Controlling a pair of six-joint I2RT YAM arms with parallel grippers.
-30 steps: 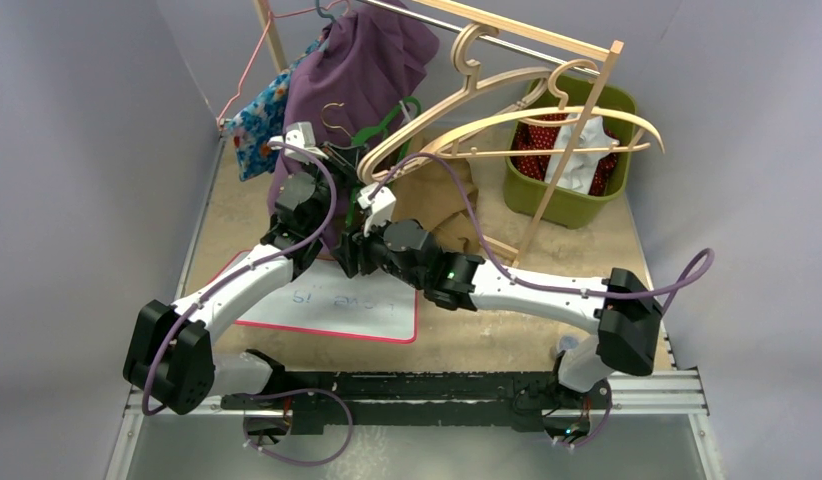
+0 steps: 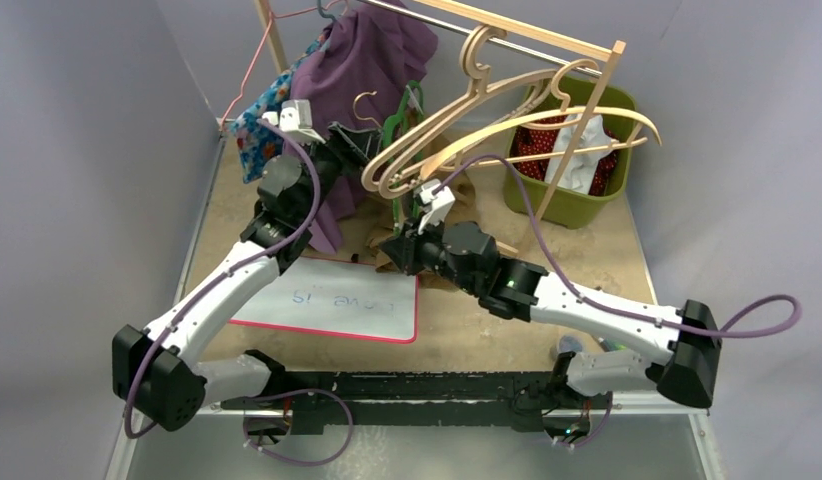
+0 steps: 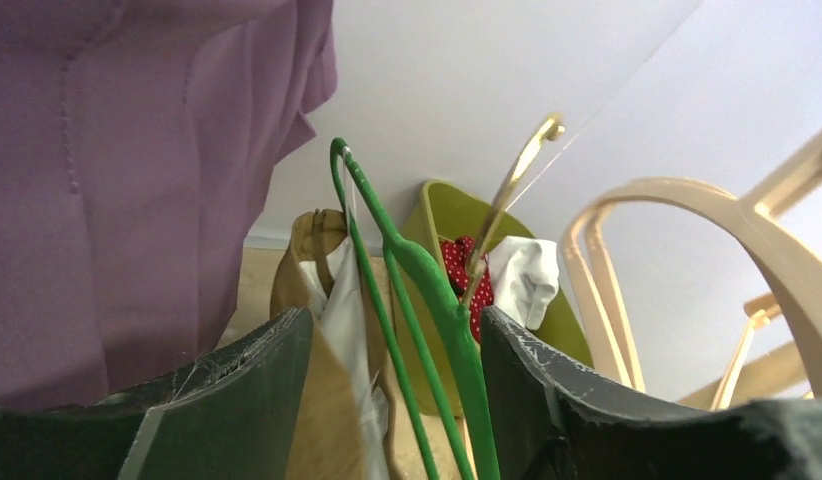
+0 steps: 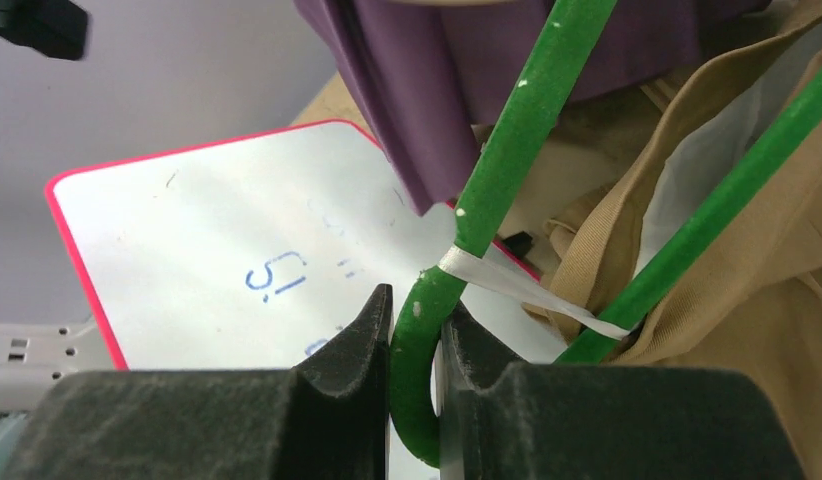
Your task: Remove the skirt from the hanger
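My right gripper is shut on the curved end of the green hanger (image 4: 512, 150), near a white band tied to its bar. In the left wrist view the hanger (image 3: 437, 290), with a gold hook, stands between the widely parted fingers of my left gripper; none of it is visibly pinched. The brown skirt (image 4: 727, 300), with pale lining, lies beside and below the hanger's bar in the right wrist view. Its waist opening (image 3: 317, 250) also shows in the left wrist view. Whether any skirt still catches on the hanger, I cannot tell.
Purple cloth (image 2: 362, 70) hangs close on the left. Wooden hangers (image 2: 477, 90) jut from the rail just over both grippers. A green bin (image 2: 557, 208) with clothes stands back right; a whiteboard (image 2: 337, 305) lies in front.
The green hanger and my right gripper have shifted right. My left gripper has moved up and right, and a wooden hanger has swung. More of the skirt is now covered by the arm.
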